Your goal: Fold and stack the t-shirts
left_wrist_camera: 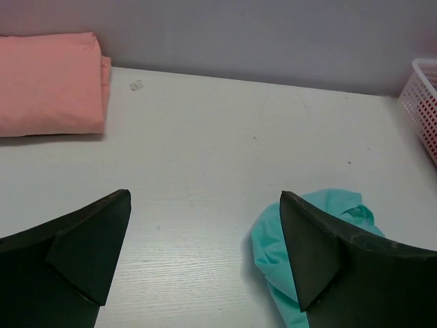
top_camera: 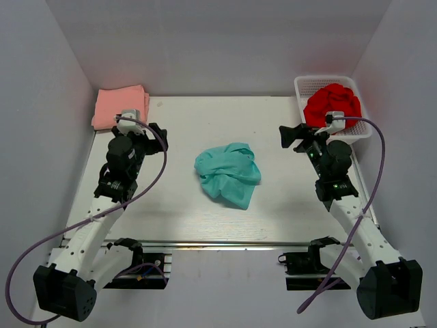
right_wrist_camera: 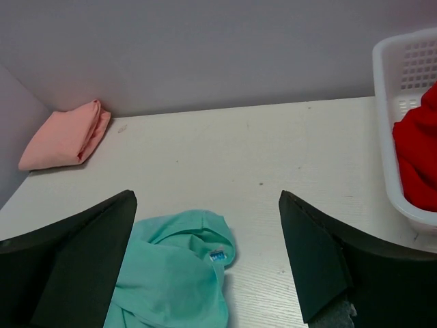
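Note:
A teal t-shirt [top_camera: 229, 172] lies crumpled in the middle of the white table; in the right wrist view a small label shows on the teal cloth [right_wrist_camera: 174, 280]. At the back left corner rests a folded pink shirt [top_camera: 117, 105], also visible in the left wrist view as a flat pink block [left_wrist_camera: 51, 85]. Red cloth [top_camera: 332, 104] sits bunched inside the white basket at the back right. My left gripper is open above the table, left of the teal shirt. To its right, my right gripper hangs open too. Neither touches any cloth.
The white perforated basket [top_camera: 301, 92] stands by the right wall, close to the right gripper. Bare table [top_camera: 218, 119] stretches behind the teal shirt and on both sides of it. Grey walls close off the back and sides.

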